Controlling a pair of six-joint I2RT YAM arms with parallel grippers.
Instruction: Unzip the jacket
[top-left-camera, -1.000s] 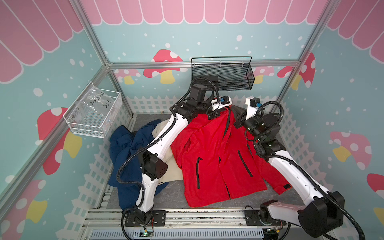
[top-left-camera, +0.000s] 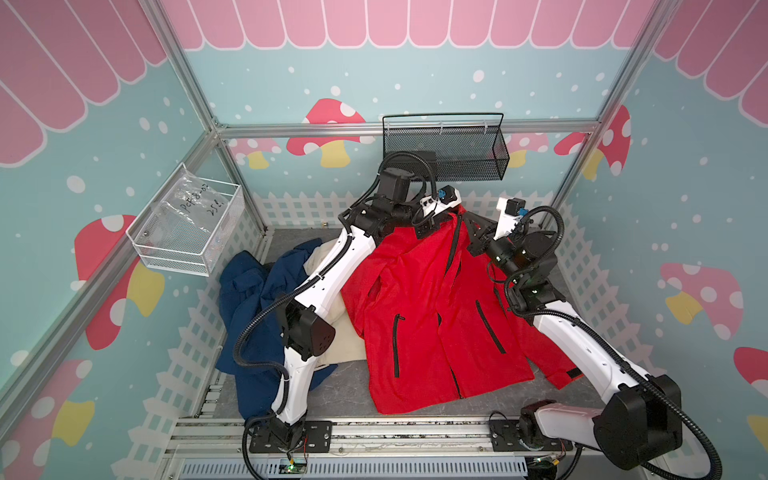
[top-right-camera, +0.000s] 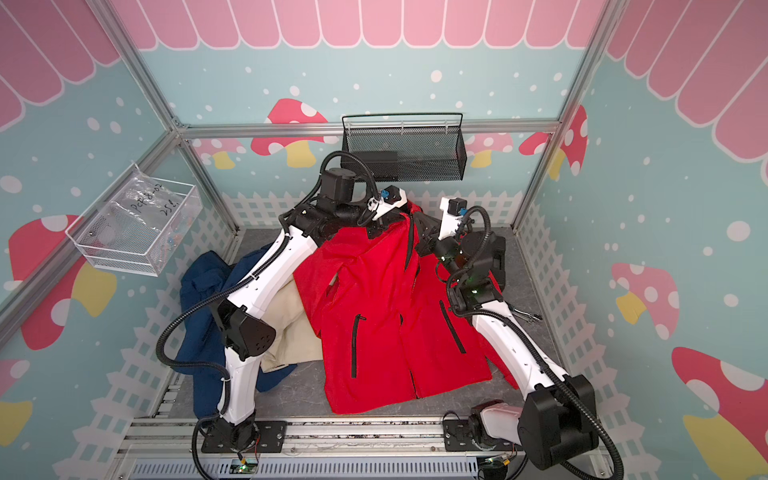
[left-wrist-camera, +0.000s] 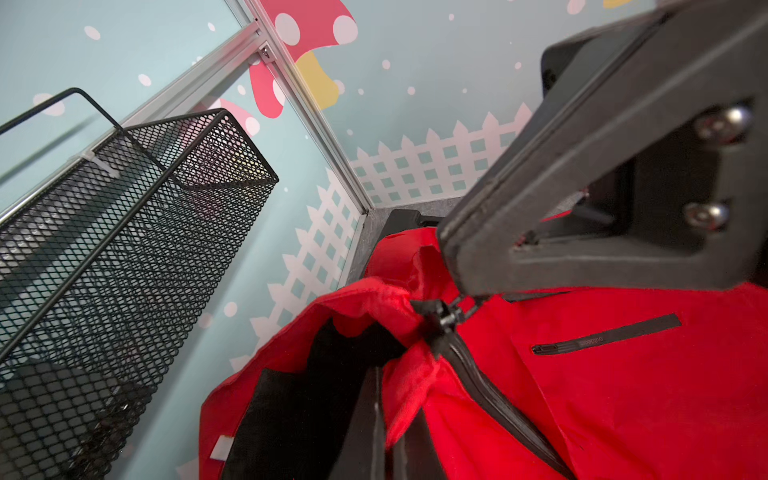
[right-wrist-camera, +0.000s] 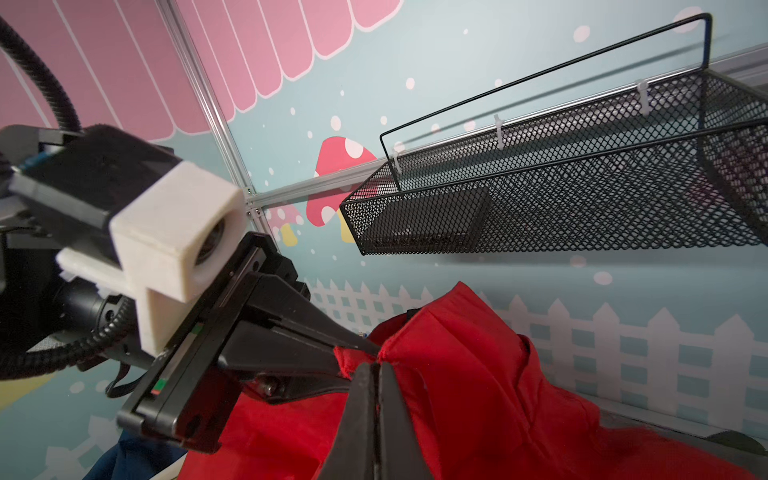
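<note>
The red jacket (top-left-camera: 416, 320) lies front up, its collar raised at the far end. In the right wrist view my left gripper is shut on red cloth at the collar's edge. My right gripper is shut right beside it, at the jacket's top. Close up in the left wrist view, the metal zipper slider (left-wrist-camera: 449, 317) sits near the collar, above the joined black zipper (left-wrist-camera: 500, 408). Its small pull reaches the tip of my right gripper's finger (left-wrist-camera: 576, 200); whether the tips pinch it is hidden.
Blue cloth (top-left-camera: 256, 344) and cream cloth (top-left-camera: 345, 340) lie left of the jacket. A black mesh basket (top-left-camera: 472, 156) hangs on the back wall just beyond the grippers. A white wire basket (top-left-camera: 180, 257) is on the left wall.
The left arm and the jacket stay almost unchanged.
</note>
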